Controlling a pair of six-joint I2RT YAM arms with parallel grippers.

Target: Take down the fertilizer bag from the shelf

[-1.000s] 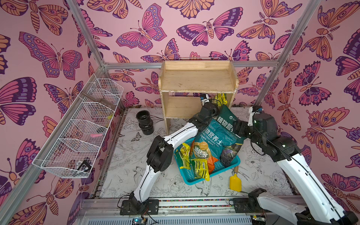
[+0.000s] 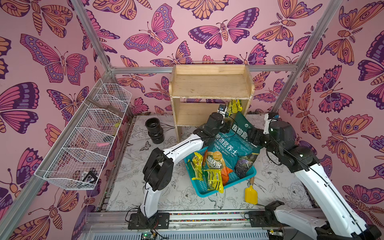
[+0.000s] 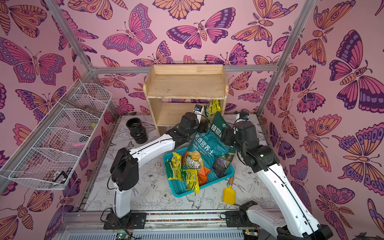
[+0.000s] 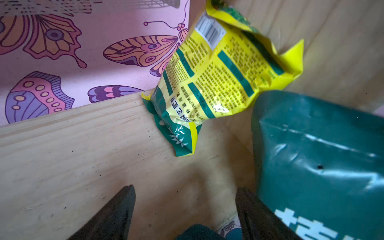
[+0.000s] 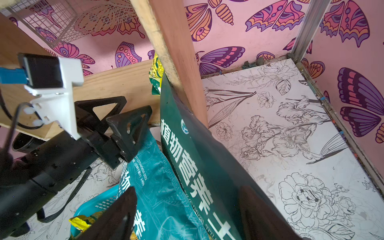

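A yellow and green fertilizer bag (image 4: 216, 76) leans in the right corner of the lower shelf (image 4: 80, 160), against its side panel; it also shows at the shelf's right end in the top left view (image 2: 235, 106). My left gripper is open in front of and below this bag, apart from it, with nothing held. My right gripper stands open, its fingers on either side of the tall teal soil bag (image 5: 188, 148). Whether they touch that bag cannot be told.
A turquoise basket (image 2: 200, 192) before the shelf holds soil bags and smaller packets. A yellow shovel (image 2: 250, 195) lies to its right, black pots (image 2: 155, 130) stand left, and wire baskets (image 2: 84, 148) hang along the left wall.
My left arm has drawn slightly to the left and back toward the front, and its gripper is a little farther from the yellow bag. The right arm and bags look unmoved.
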